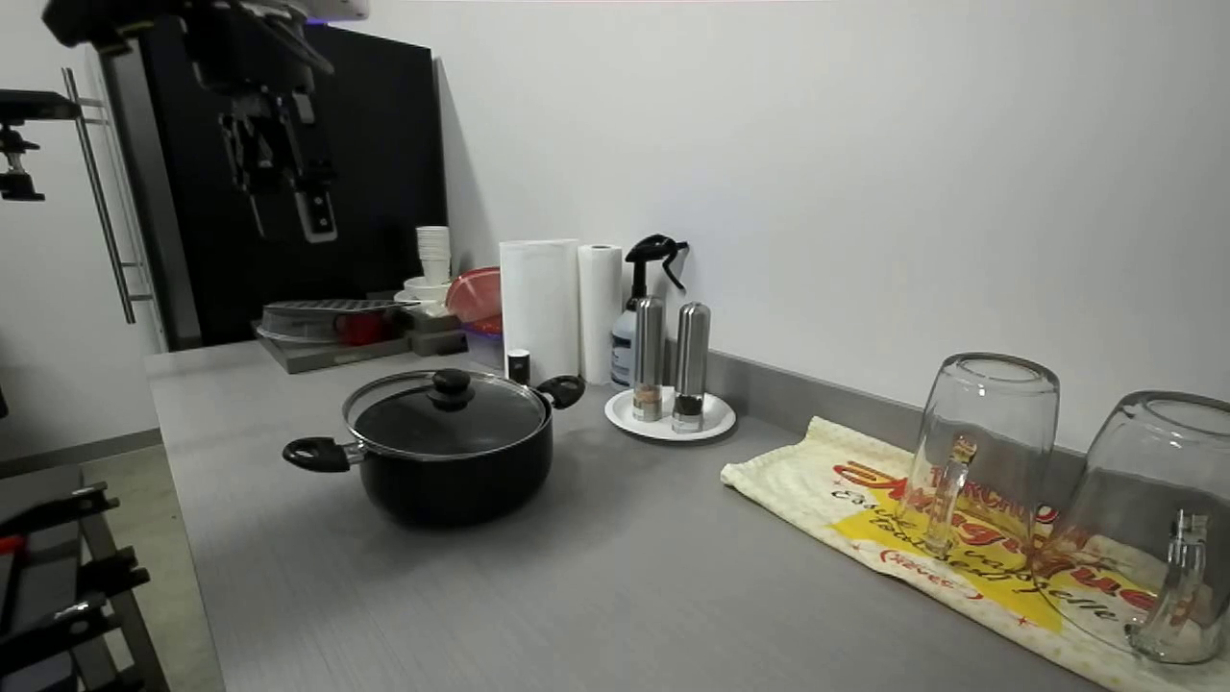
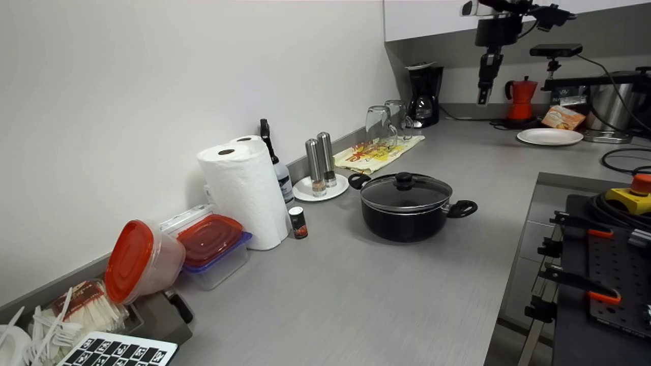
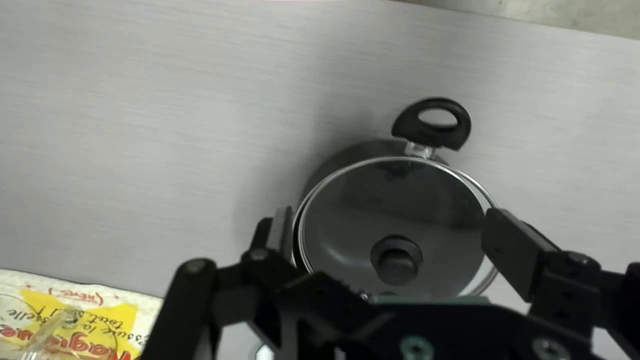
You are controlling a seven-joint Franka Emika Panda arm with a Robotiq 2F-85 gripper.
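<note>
A black pot (image 1: 455, 486) stands on the grey counter, with a glass lid (image 2: 407, 192) resting on it, a round black knob (image 3: 396, 261) on top and a handle on each side. High above the counter, my gripper (image 1: 288, 225) hangs open, well clear of the pot. From the wrist camera the pot lies below and between the two fingers, and nothing is held there. In exterior view 2 the gripper (image 2: 483, 97) shows small at the upper right.
Two steel mills stand on a white plate (image 1: 671, 432) near the wall, beside paper towel rolls (image 2: 241, 189) and a spray bottle (image 2: 282, 177). Upturned glass mugs (image 1: 980, 450) rest on a printed cloth (image 1: 830, 484). The counter's front middle (image 2: 342, 305) is bare.
</note>
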